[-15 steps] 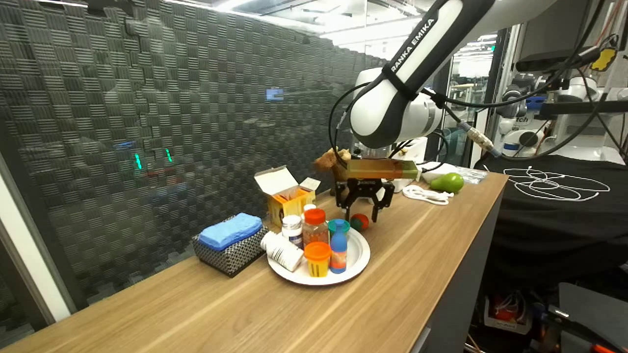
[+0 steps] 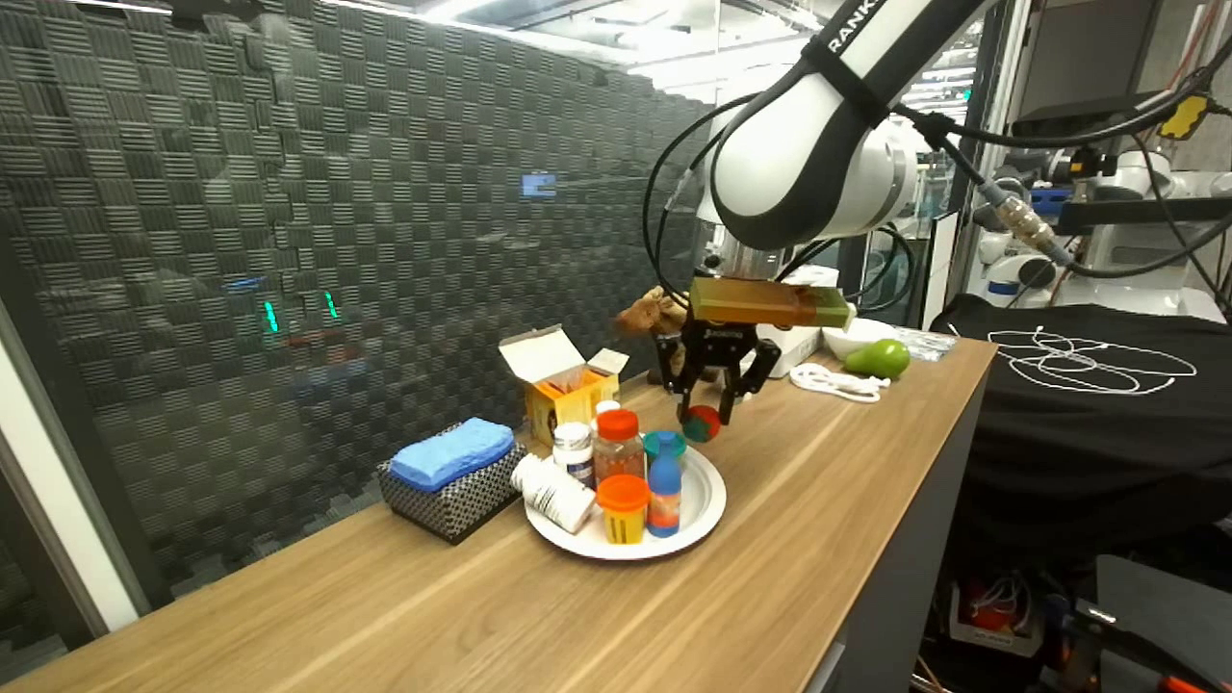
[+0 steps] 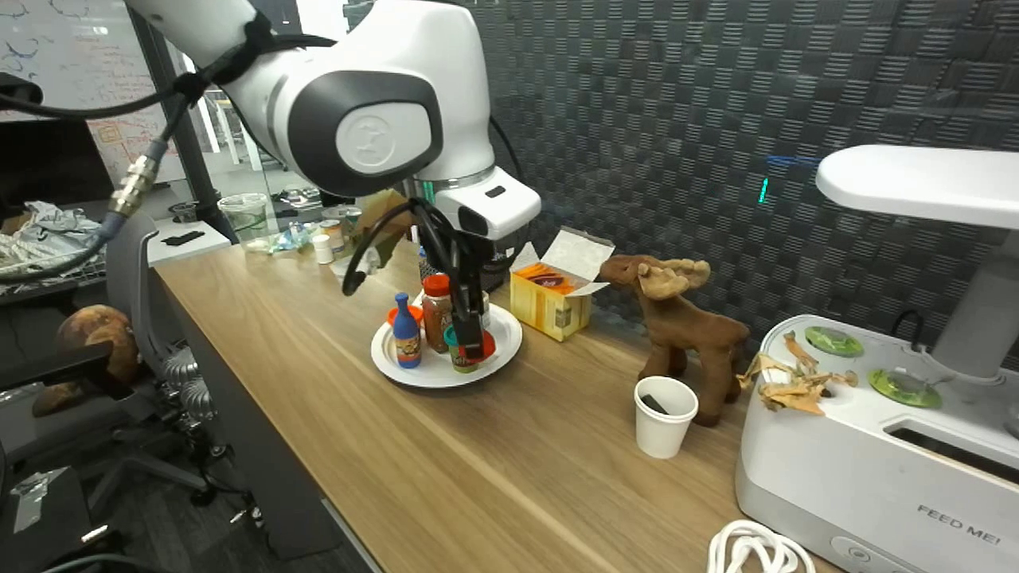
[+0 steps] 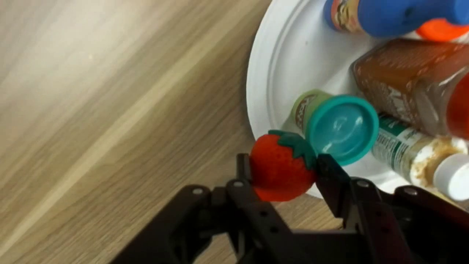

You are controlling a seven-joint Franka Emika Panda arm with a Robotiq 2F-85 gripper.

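A red strawberry (image 4: 281, 169) with a green leafy top is pinched between the two black fingers of my gripper, which is shut on it. In exterior view 1 the strawberry (image 2: 701, 423) hangs beneath the gripper (image 2: 705, 410), near the back rim of the white plate (image 2: 705, 508). Exterior view 2 shows the gripper (image 3: 473, 339) largely hiding the red fruit. Beside it in the wrist view is a teal-lidded tub (image 4: 343, 127) standing on the plate.
The plate is crowded with a blue bottle (image 2: 664, 491), an orange-lidded tub (image 2: 625, 508), a red-capped jar (image 2: 619, 445) and white bottles. A tea box (image 3: 551, 296), a toy moose (image 3: 692, 329) and a paper cup (image 3: 661, 425) stand nearby. The counter's front stretch is bare.
The gripper was open around the strawberry at the counter; now its fingers are closed on it. Arm and strawberry are slightly higher.
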